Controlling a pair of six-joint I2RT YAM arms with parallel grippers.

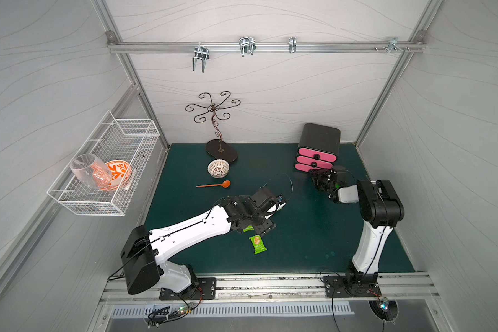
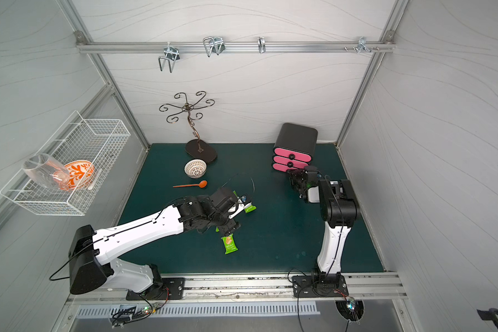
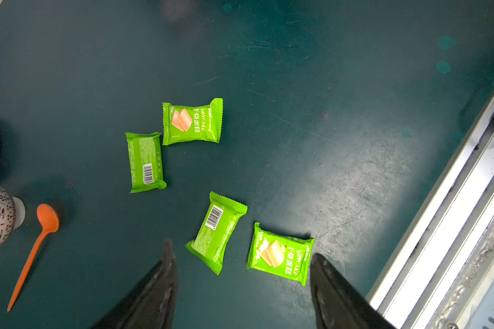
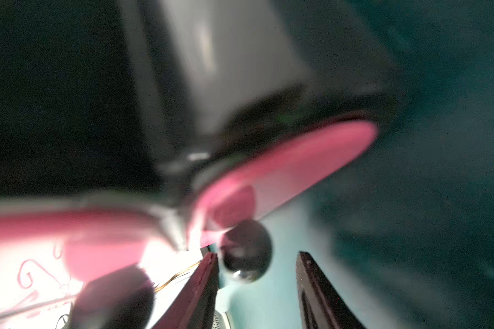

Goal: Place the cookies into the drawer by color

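Several green cookie packets lie loose on the dark table; in the left wrist view one packet (image 3: 281, 254) is near my right-hand finger, another (image 3: 216, 232) beside it, and two more, a packet (image 3: 193, 121) and a barcode-up packet (image 3: 145, 162), lie farther out. My left gripper hovers over them, open and empty. A black drawer unit (image 1: 321, 136) with pink fronts stands at the back right, its drawers looking shut. Before its lowest pink drawer (image 4: 307, 164) my right gripper is open, with the round dark knob (image 4: 247, 250) just beyond its fingertips.
An orange spoon (image 1: 214, 184), a patterned bowl (image 1: 218, 168) and a metal scroll stand (image 1: 221, 149) are at the back left. A white wire basket (image 1: 108, 166) hangs on the left wall. The table's front right is clear.
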